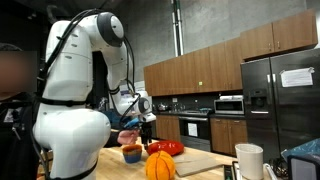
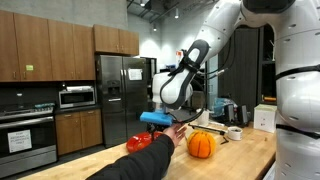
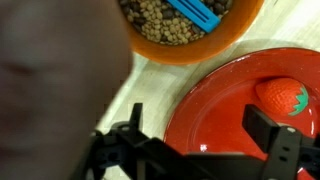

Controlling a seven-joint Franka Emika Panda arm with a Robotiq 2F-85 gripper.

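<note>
In the wrist view my gripper is open, its black fingers wide apart over the red plate (image 3: 205, 105). The bare surface of the plate shows between them. A red toy strawberry (image 3: 277, 97) with a green top lies on the plate, close to the right finger. Beside the plate is an orange-rimmed bowl (image 3: 195, 52) with small brown and dark pieces and a blue object (image 3: 196, 12) in it. A blurred hand or arm (image 3: 55, 85) covers the left of this view.
A person's dark-sleeved arm (image 2: 135, 160) reaches over the table toward the gripper area. An orange pumpkin-like ball (image 1: 160, 164) stands near the arm's base. A white mug-like container (image 1: 249, 160) sits at the right of the table.
</note>
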